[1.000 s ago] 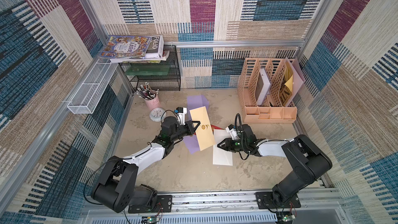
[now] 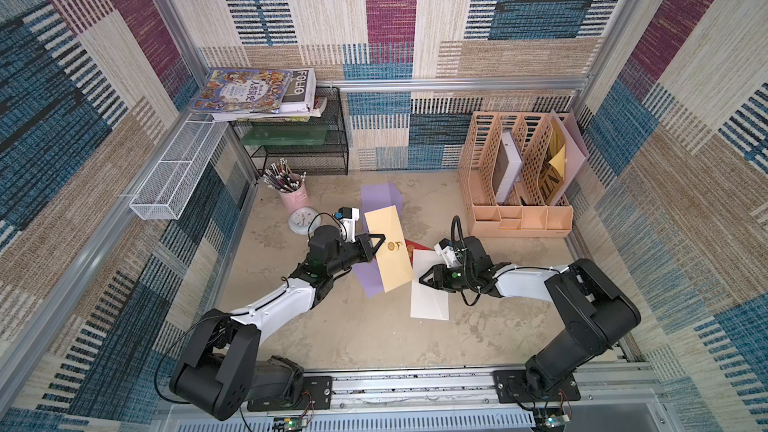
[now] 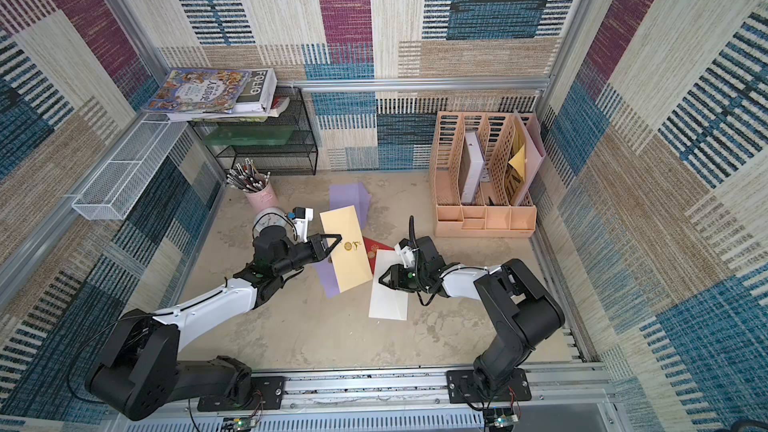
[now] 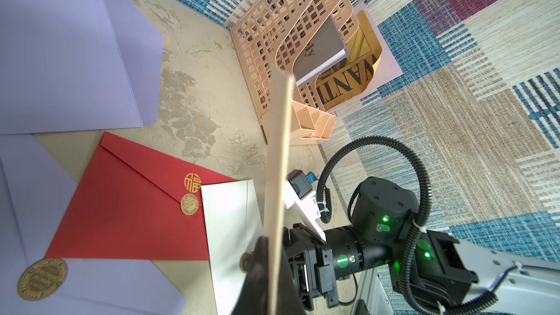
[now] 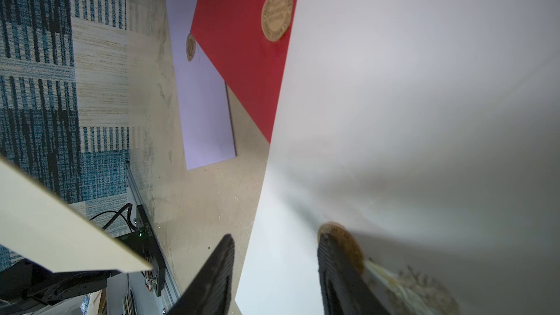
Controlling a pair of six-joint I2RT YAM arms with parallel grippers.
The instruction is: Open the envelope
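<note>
A cream envelope point(image 2: 387, 266) with a gold seal is held up, seen edge-on in the left wrist view, by my left gripper point(image 2: 373, 244), shut on it. A white envelope point(image 2: 429, 304) lies flat to its right, with my right gripper point(image 2: 428, 278) low over it; in the right wrist view the blurred fingertips are at the white envelope's gold seal point(image 5: 341, 239), and what is between them is unclear. A red envelope point(image 4: 134, 210) lies partly under the white one, and lilac envelopes point(image 3: 344, 196) lie beneath and behind.
A peach file organizer point(image 2: 512, 216) stands at the back right, a pink pen cup point(image 2: 293, 196) and small clock point(image 2: 303, 220) at the left, a black mesh shelf point(image 2: 336, 160) behind. Bare table shows at the front and right.
My left gripper and the cream envelope have shifted very slightly left, uncovering a little more red envelope. The right gripper has barely moved.
</note>
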